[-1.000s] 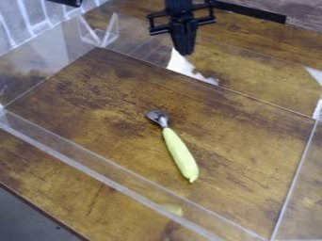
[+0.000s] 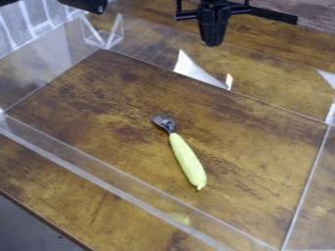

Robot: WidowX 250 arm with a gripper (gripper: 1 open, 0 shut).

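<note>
A pale yellow, elongated object (image 2: 186,160) lies diagonally on the wooden surface in the middle of the clear-walled area, with a small dark metal scoop-like piece (image 2: 164,123) at its upper end. My black gripper (image 2: 213,39) hangs at the top of the view, above the back wall and well away from that object. It is shut, with nothing visible between its fingers; its upper part is cut off by the frame's edge.
Clear plastic walls (image 2: 92,169) surround the wooden work area (image 2: 105,103). A dark object (image 2: 86,6) sits at the top left edge. The floor around the yellow object is bare.
The gripper moved right over the last second and has risen slightly. The yellow object has not moved.
</note>
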